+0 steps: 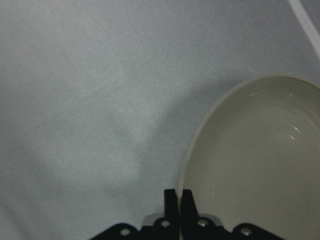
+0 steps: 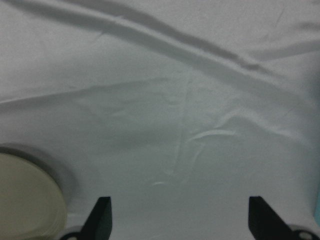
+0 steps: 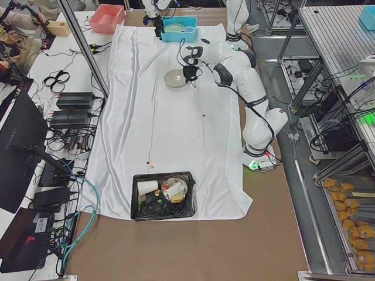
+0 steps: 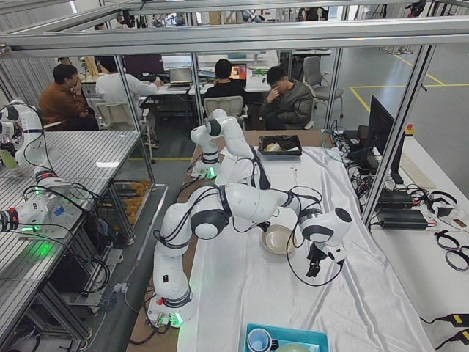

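My left gripper (image 3: 191, 76) is shut on the rim of a beige bowl (image 3: 174, 78), which is upright over the white cloth; whether it touches the cloth is unclear. The left wrist view shows the fingertips (image 1: 170, 200) at the bowl's rim. My right gripper (image 4: 316, 264) hangs open over the cloth, with nothing between its fingers. In the right wrist view the bowl (image 2: 27, 195) shows at the lower left.
A blue bin (image 3: 165, 36) holding a green dish and a blue cup stands at the back. A black lined bin (image 3: 134, 196) with mixed items sits at the opposite end. The cloth between is mostly clear.
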